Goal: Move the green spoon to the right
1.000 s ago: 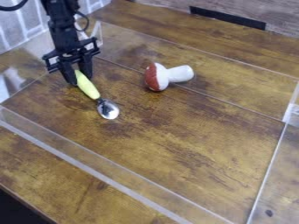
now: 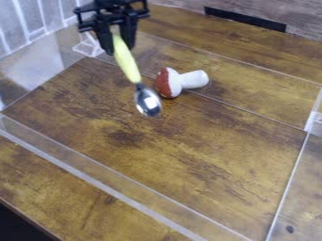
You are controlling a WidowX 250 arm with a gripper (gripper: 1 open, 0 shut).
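Observation:
The green spoon has a pale yellow-green handle (image 2: 124,60) and a shiny metal bowl (image 2: 147,101). My black gripper (image 2: 115,28) is at the top left of the camera view, shut on the upper end of the handle. From there the spoon hangs at a slant, bowl end toward the lower right. It appears to be clear of the wooden table (image 2: 176,179). The fingertips are small and dark, so their exact contact with the handle is hard to make out.
A red and white mushroom-shaped toy (image 2: 180,82) lies just right of the spoon, close to its bowl in the view. The table's right and front areas are bare. Clear walls line the left and right sides.
My gripper has moved up and to the right in the view, carrying the spoon along. The spoon's bowl now appears close to the mushroom toy, which has stayed put.

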